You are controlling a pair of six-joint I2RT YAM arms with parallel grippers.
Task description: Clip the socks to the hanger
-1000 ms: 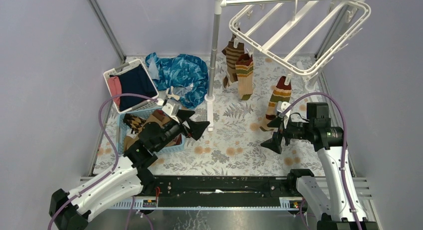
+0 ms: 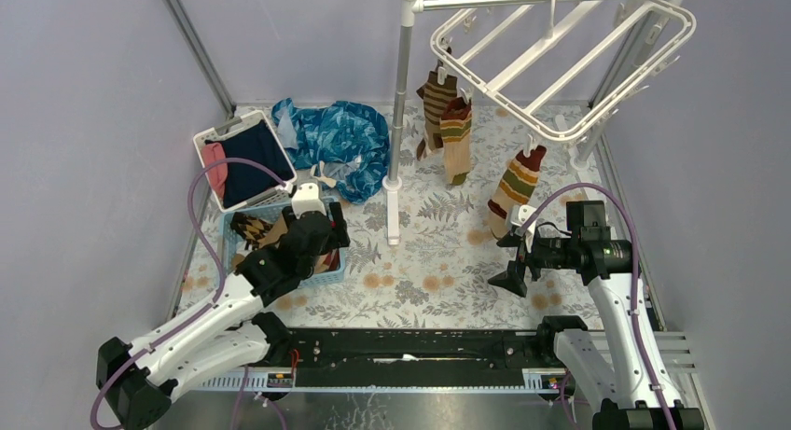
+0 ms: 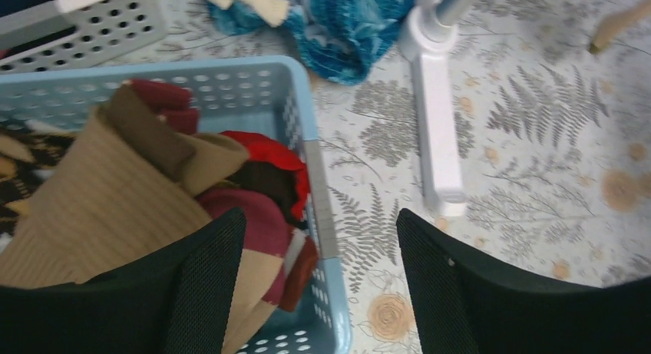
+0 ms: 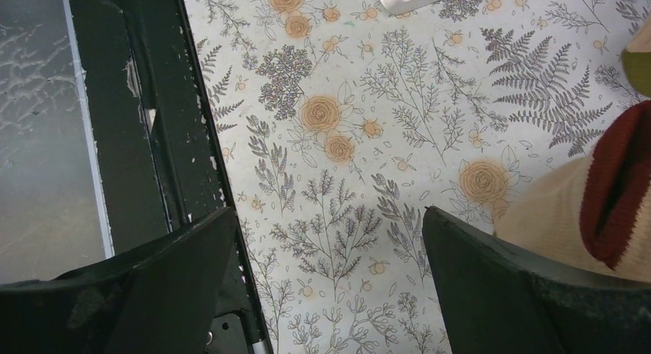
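Observation:
Three striped socks hang from clips on the white hanger (image 2: 541, 48): a brown-striped sock (image 2: 438, 99), a tan sock with a green toe (image 2: 456, 143), and a maroon-topped sock (image 2: 518, 180) near my right arm. More socks lie in the blue basket (image 3: 305, 108), with a tan and maroon sock (image 3: 115, 193) uppermost. Over the basket's right part, my left gripper holds its fingers apart with nothing between them. My right gripper (image 2: 502, 260) stands open and empty, below and beside the maroon-topped sock; part of that sock (image 4: 553, 208) shows behind a finger in the right wrist view.
A white basket (image 2: 244, 159) with dark and pink cloth stands behind the blue one. A crumpled blue bag (image 2: 345, 141) lies beside it. The stand's upright pole (image 2: 399, 104) and foot (image 2: 393, 220) rise right of the baskets. The mid-table area is clear.
My left gripper has swung back left, over the blue basket, and turned downward. The right arm shifted slightly. The hanging socks are swinging.

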